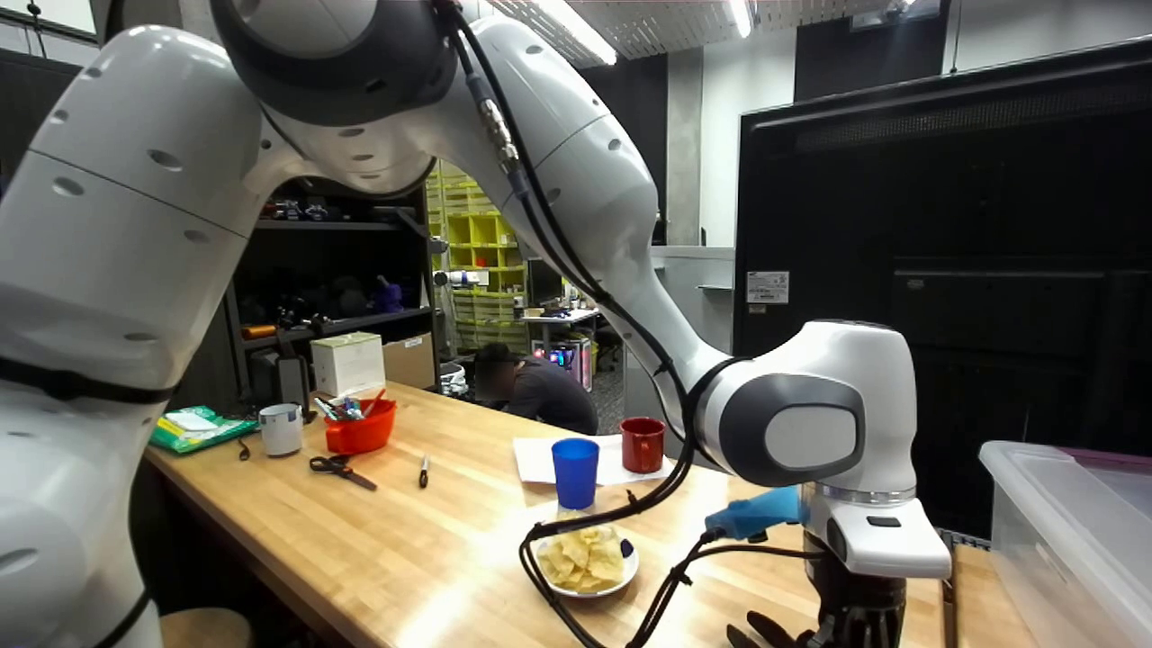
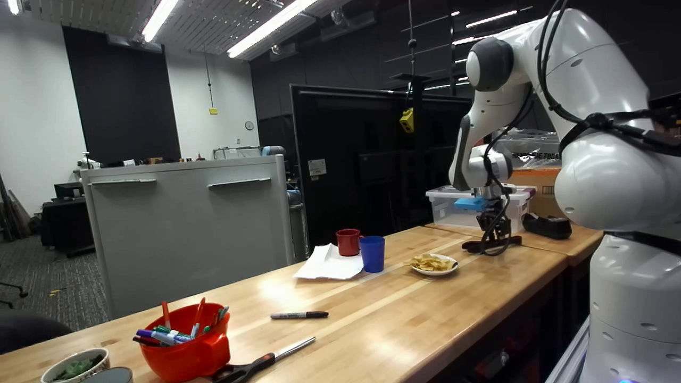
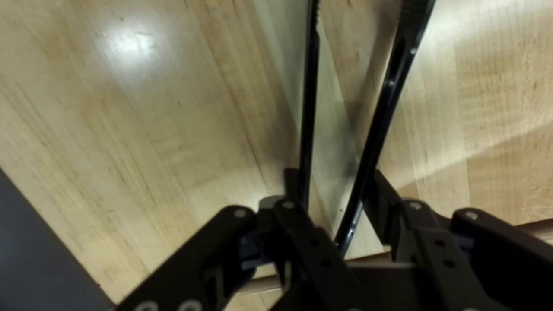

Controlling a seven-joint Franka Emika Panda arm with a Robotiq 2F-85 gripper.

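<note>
Two long black arms of a pair of tongs (image 3: 309, 103) run up the wrist view, wider apart at the top than near my gripper. My fingers press on them from outside, one against each arm, with the tongs between. At the bottom right of exterior view 1, the dark tips of the tongs (image 1: 769, 627) show beside the gripper; the lower part is cut off. Exterior view 2 has the tongs (image 2: 475, 247) low over the far part of the table, under the hand. Whether they touch the wood is unclear.
A plate of chips (image 1: 584, 562) lies nearby, with a blue cup (image 1: 575, 473) and red mug (image 1: 643, 445) behind. A clear bin (image 1: 1064, 529) stands close on the right. Scissors (image 2: 255, 367), a marker (image 2: 299, 315) and a red pen holder (image 2: 188, 354) occupy the other end.
</note>
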